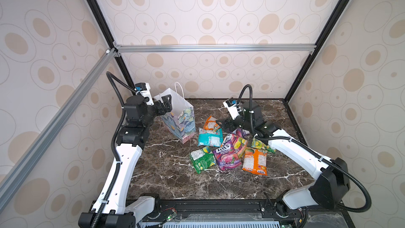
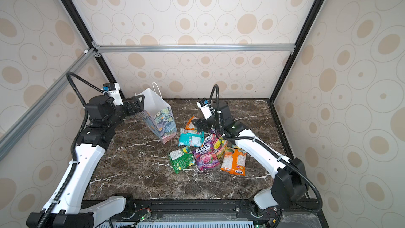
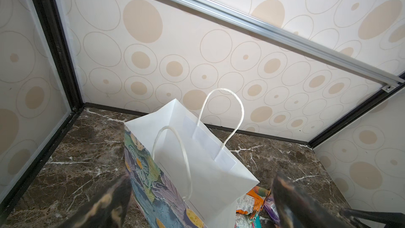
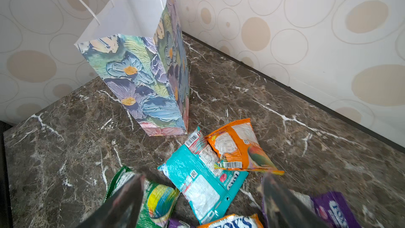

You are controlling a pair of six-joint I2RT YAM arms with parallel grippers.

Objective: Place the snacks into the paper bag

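The floral paper bag [image 1: 180,120] stands upright at the back left, its white mouth and looped handles up. Beside its mouth is my left gripper [image 1: 166,103], open and empty; the left wrist view looks down on the bag's white inside [image 3: 202,160]. Over the back of the snack pile hangs my right gripper [image 1: 225,125], its fingers apart with nothing between them. In the right wrist view the small orange packet [image 4: 242,145] overlaps the teal packet [image 4: 204,181], with the green packet [image 4: 158,204] at lower left. A purple packet [image 4: 333,209] is partly behind a finger.
A large Fox's bag [image 1: 230,152], an orange packet [image 1: 255,161] and a yellow-green packet [image 1: 260,144] lie at the front and right of the pile. The marble table [image 1: 168,177] is clear at front left. Walls close in the back and sides.
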